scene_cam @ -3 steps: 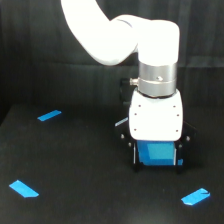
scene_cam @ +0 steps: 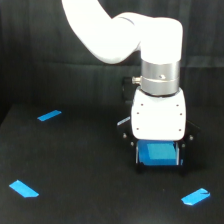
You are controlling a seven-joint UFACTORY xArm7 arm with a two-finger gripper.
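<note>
The white arm comes down from the top with its gripper (scene_cam: 158,148) low over the dark table, right of centre. A blue object (scene_cam: 157,153) sits between the gripper's fingers, partly hidden by the white housing. Whether the fingers press on it or stand apart from it I cannot tell.
The dark table (scene_cam: 80,170) is mostly bare. Pieces of blue tape lie at the back left (scene_cam: 49,115), front left (scene_cam: 24,189) and front right (scene_cam: 196,197). A dark cloth backdrop stands behind.
The arm and gripper have shifted very slightly to the right, and the blue object looks marginally shifted with them.
</note>
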